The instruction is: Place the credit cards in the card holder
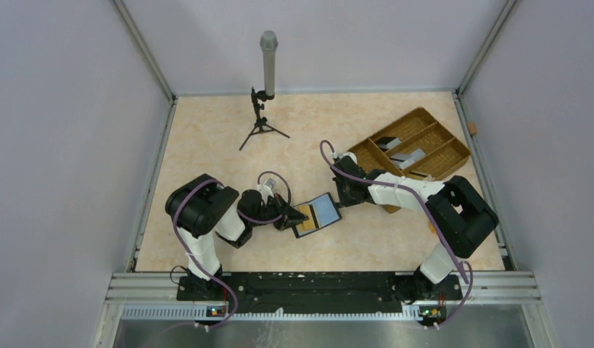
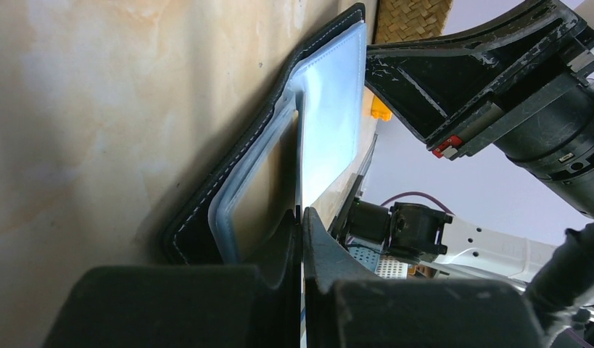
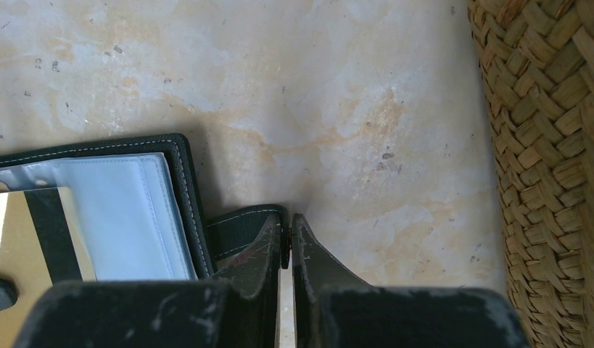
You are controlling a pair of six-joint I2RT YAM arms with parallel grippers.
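Observation:
The black card holder (image 1: 326,211) with pale blue sleeves lies open at mid-table. A gold card (image 1: 305,216) with a black stripe lies over its left part; in the right wrist view the card (image 3: 19,239) overlaps the blue sleeve. My left gripper is shut, with the card's thin edge running between its fingers. At the holder's right side, my right gripper pinches the short black strap (image 3: 239,228). How deep the card sits in a sleeve cannot be told.
A woven divided basket (image 1: 417,141) holding some cards (image 1: 407,158) stands at the back right, close beside my right arm. A small black tripod (image 1: 260,123) is at the back left. Table space in front of the holder is clear.

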